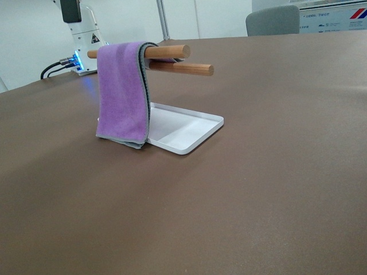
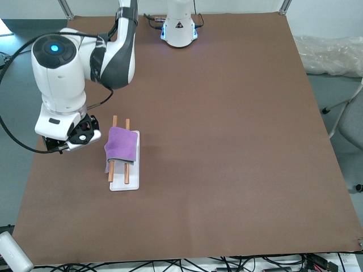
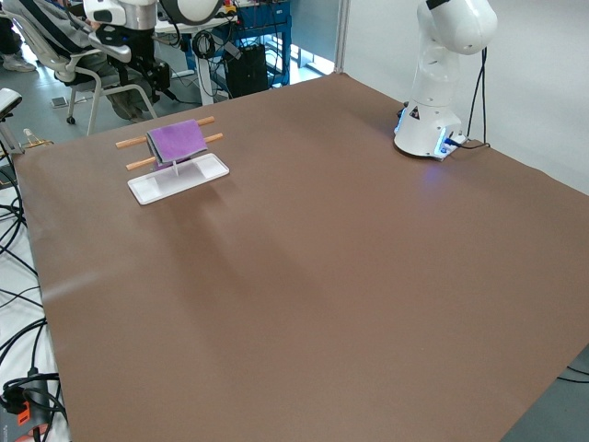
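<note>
A purple towel with a grey edge hangs folded over two wooden rods of a rack on a white base, at the table's left in the left view. In the top view the towel drapes down beside the base. My gripper is above and left of the rack, apart from the towel; its fingers are mostly hidden by the arm, and their state cannot be told.
The brown table is clear to the right and in front. My arm's white base with cables stands at the back edge. Cables and equipment lie beyond the near edge.
</note>
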